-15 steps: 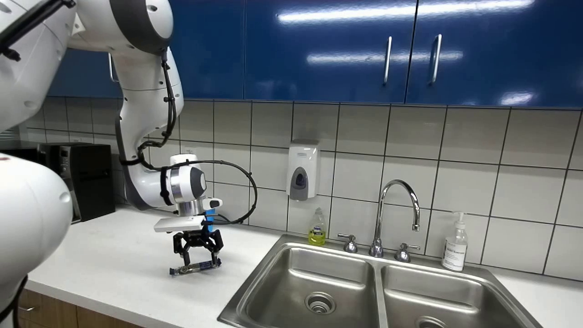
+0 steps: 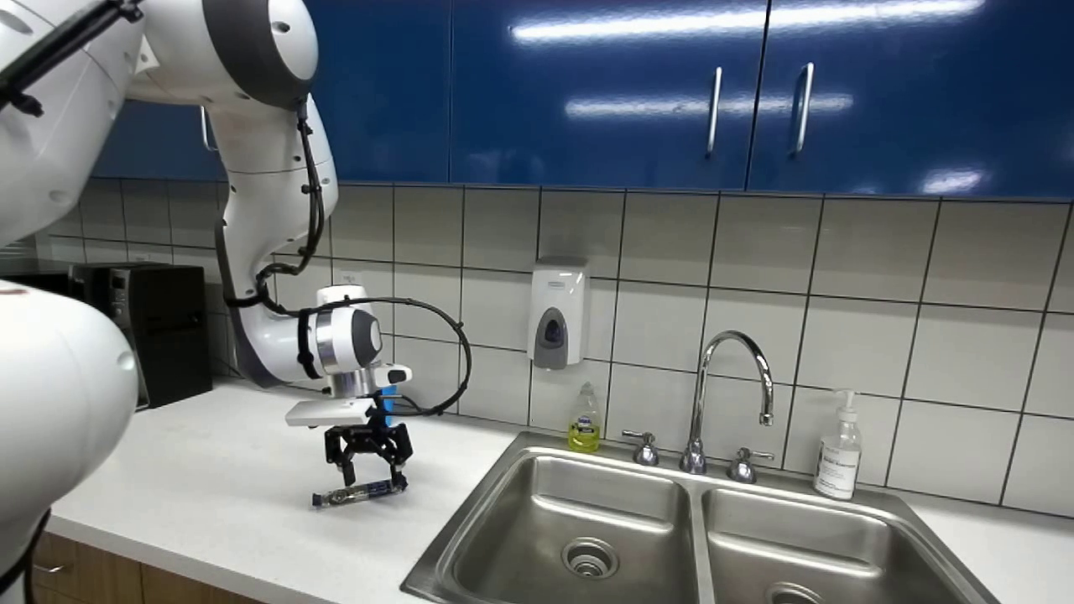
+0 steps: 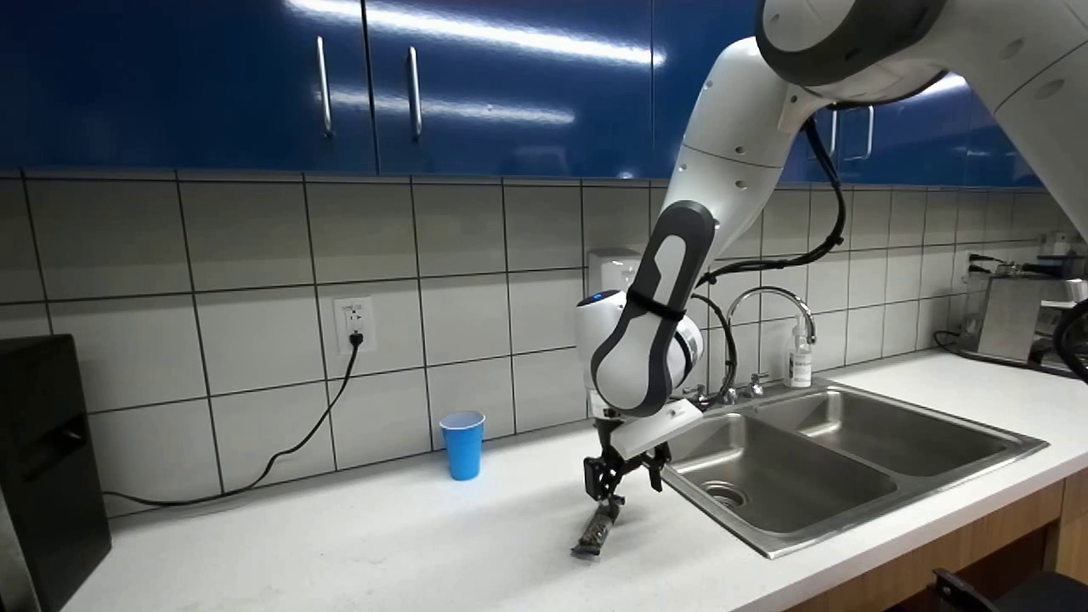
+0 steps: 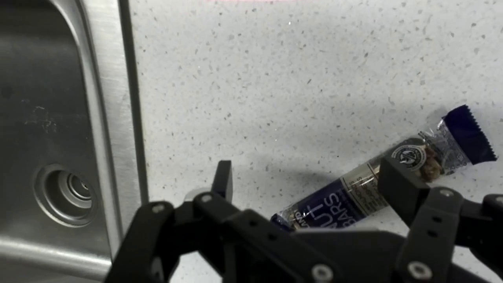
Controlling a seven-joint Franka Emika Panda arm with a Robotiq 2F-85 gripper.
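Note:
A wrapped nut bar [image 4: 358,188] with dark blue ends lies aslant on the white counter, its near end partly hidden behind the gripper in the wrist view. My gripper is open just above it, one finger [image 4: 398,188] overlapping the bar's middle and the other finger [image 4: 224,179] over bare counter on the sink side. From the side, the bar [image 2: 357,492] shows right under the gripper [image 2: 372,473]. In the other exterior view the bar [image 3: 597,529] extends toward the front of the counter. Whether a finger touches it I cannot tell.
A blue cup [image 3: 464,445] stands by the tiled wall. The steel double sink [image 2: 695,513] is close on one side, with a tall faucet [image 2: 701,403] and soap bottles behind it. A black appliance [image 2: 151,327] stands at the far left. Open counter surrounds the bar.
Over the last second the gripper has shifted very slightly, and its finger on the left in exterior view 1 sits a little further right. The bar lies where it was.

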